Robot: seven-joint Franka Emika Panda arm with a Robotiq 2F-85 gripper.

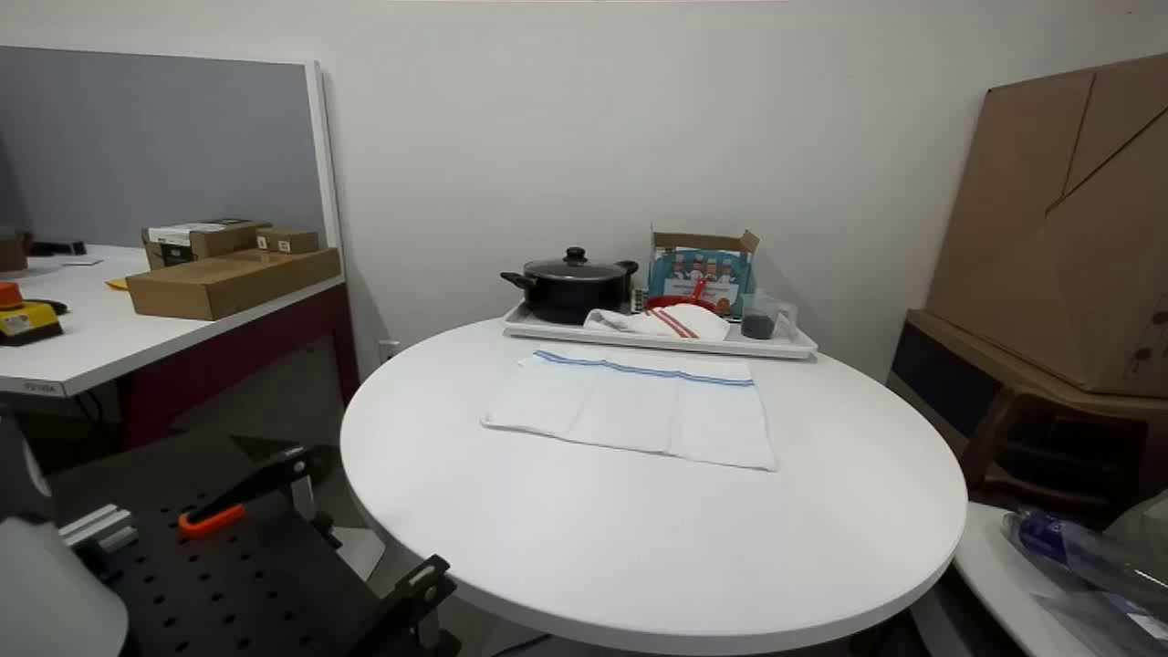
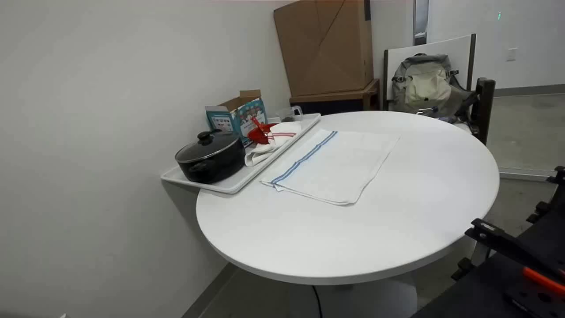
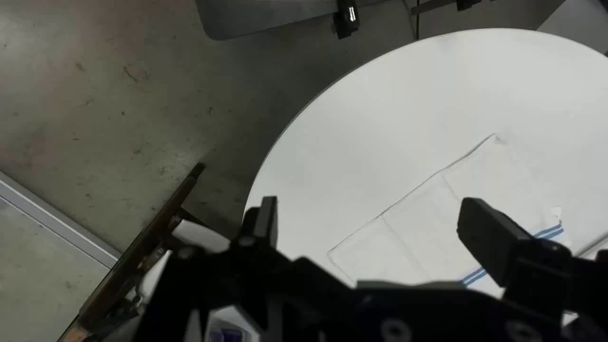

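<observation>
A white cloth with blue stripes (image 1: 646, 407) lies flat, folded over, on the round white table (image 1: 613, 547); the striped edge faces the tray side. In the wrist view my gripper is open, its two black fingers wide apart and empty. Below it in that view are the tabletop (image 3: 319, 182) and the cloth (image 3: 422, 211), which is partly covered by the right finger and gripper body. Neither exterior view shows the gripper.
Along the wall, a white tray (image 1: 783, 349) bears a black lidded pot (image 1: 577, 290), a red-striped towel (image 1: 684, 321), some red kitchenware (image 2: 257, 137), a blue box (image 1: 706, 274) and a clear cup (image 1: 757, 318). The table's front half is clear.
</observation>
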